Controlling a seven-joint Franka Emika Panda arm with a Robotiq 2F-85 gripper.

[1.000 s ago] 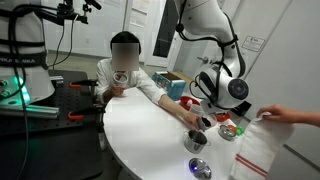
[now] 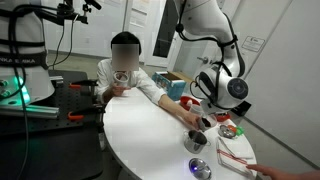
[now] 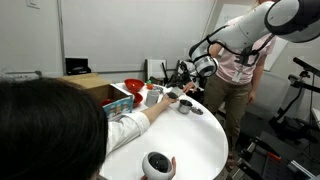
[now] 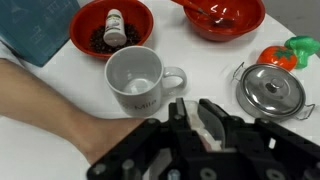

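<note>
In the wrist view my gripper reaches in from the bottom, its dark fingers close together around something pale that I cannot identify. A seated person's bare forearm (image 4: pixel 55 110) comes in from the left, and the hand is largely hidden beside my fingers. Exterior view 1 shows that hand (image 2: pixel 194 119) right under my gripper, close to or touching what it holds. Just beyond my fingers a white mug (image 4: pixel 133 75) stands upright, its handle toward the right.
A red bowl (image 4: pixel 84 42) holds dark beans and a white bottle (image 4: pixel 115 28). Another red bowl (image 4: pixel 232 18), a small lidded pot (image 4: pixel 272 88) and a tomato (image 4: pixel 279 57) stand nearby. A metal pot (image 2: pixel 195 143) and lid (image 2: pixel 200 168) lie nearer the front. The table's left front is clear.
A second person's arm at the right has lowered a white cloth-like sheet, which now lies flat on the table, and the hand is still at its edge. My arm and the seated person's hand stay about the same.
</note>
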